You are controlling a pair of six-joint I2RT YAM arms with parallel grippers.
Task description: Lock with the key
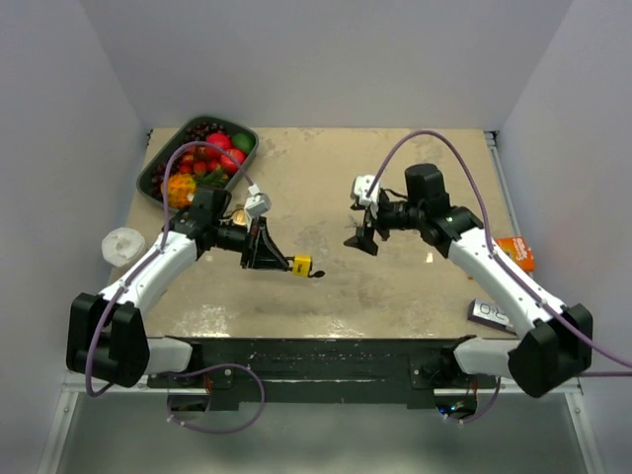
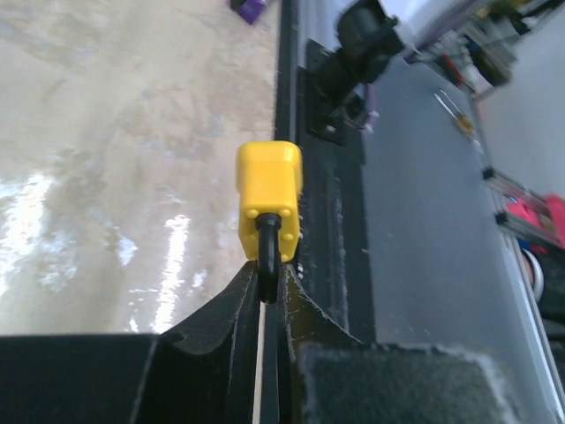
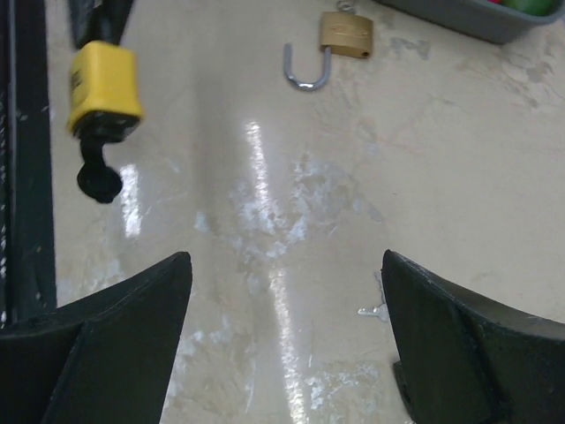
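Observation:
My left gripper (image 1: 278,259) is shut on a yellow object with a thin black shaft (image 2: 269,190), held over the table front-left of centre. My right gripper (image 1: 361,237) is open, raised right of centre. Between and beyond its fingers in the right wrist view lies a small silver key (image 3: 378,310) on the table, nothing held. An open brass padlock (image 3: 345,37), its shackle swung open with one end still in the body, lies in that view beyond the yellow object, near the fruit tray.
A fruit tray (image 1: 151,188) stands back left, a white roll (image 1: 123,247) at the left edge. An orange box (image 1: 515,252) and a grey-black object (image 1: 490,314) lie at the right. The table's middle (image 1: 326,178) is mostly clear.

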